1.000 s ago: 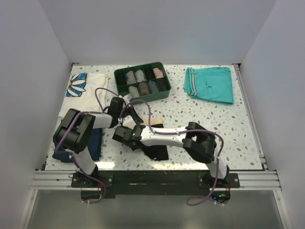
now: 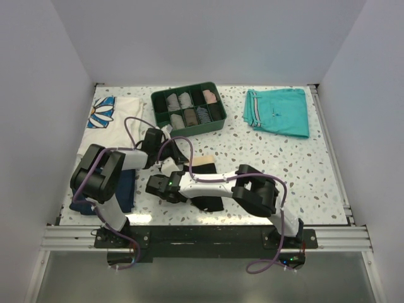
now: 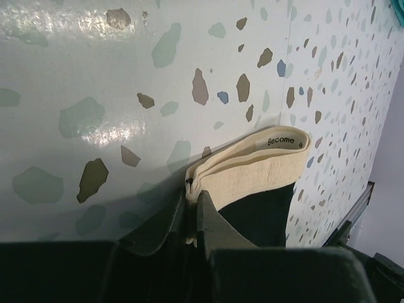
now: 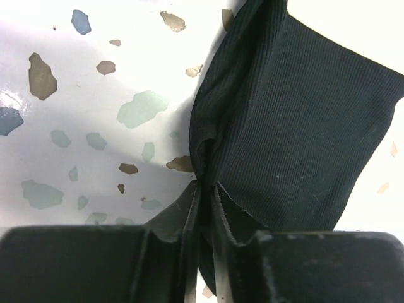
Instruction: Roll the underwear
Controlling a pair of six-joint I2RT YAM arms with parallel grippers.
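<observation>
The black underwear (image 2: 207,203) with a cream waistband (image 2: 201,160) lies folded at the table's middle, partly under my right arm. In the left wrist view, my left gripper is shut on the left end of the waistband (image 3: 252,177); printed letters show inside its loop. At the dark cloth's left edge (image 4: 221,132), in the right wrist view, my right gripper has its fingertips close together around a fold. How firmly they pinch it cannot be told. From above, the right arm hides that spot.
A green divided box (image 2: 188,133) of rolled clothes stands behind. White cloth (image 2: 126,126) and navy cloth (image 2: 124,192) lie left, beside and beneath the left arm. Folded teal cloth (image 2: 281,112) lies back right; the right side of the table is clear.
My right arm has shifted left and toward the table's front, down along the underwear's left side. The left arm stays in place at the waistband.
</observation>
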